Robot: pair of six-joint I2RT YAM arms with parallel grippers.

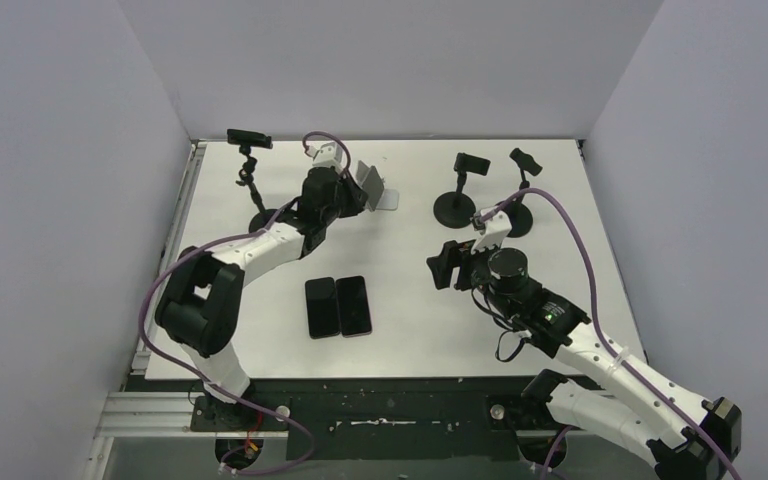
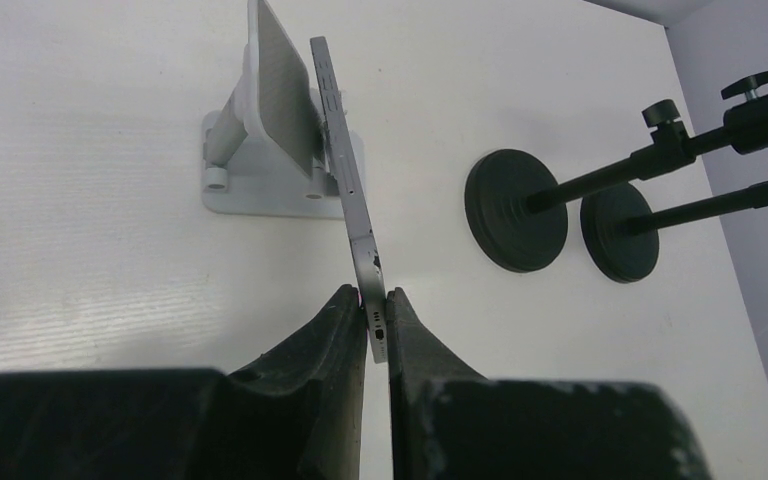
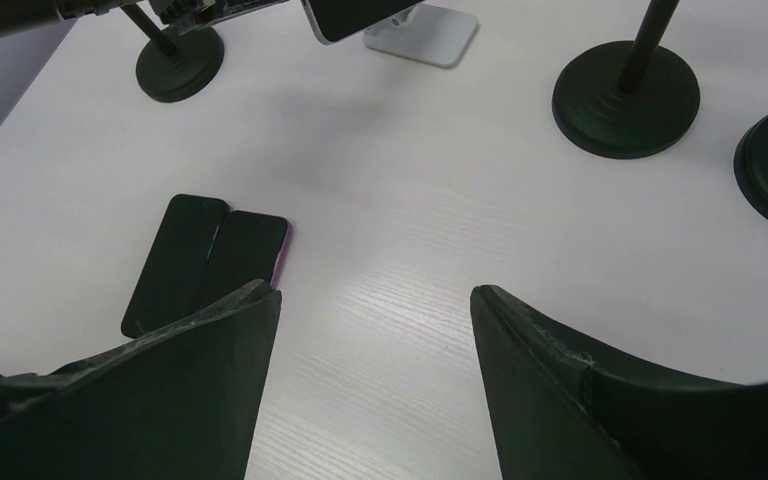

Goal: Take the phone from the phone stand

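Observation:
A thin silver phone [image 2: 345, 160], seen edge-on in the left wrist view, has its lower end clamped between the fingertips of my left gripper. Just beside it stands the white phone stand [image 2: 281, 100] with its tilted back plate; whether the two still touch is unclear. From above, the left gripper [image 1: 350, 200] is at the stand's front left. My right gripper hangs over the middle-right of the table, its fingers apart with nothing between them.
Two black phones [image 1: 338, 306] lie side by side at the front-middle. Black mounts on round bases [image 1: 454, 208] stand at the back right, another [image 1: 248, 170] at the back left. Bare table surrounds the phones.

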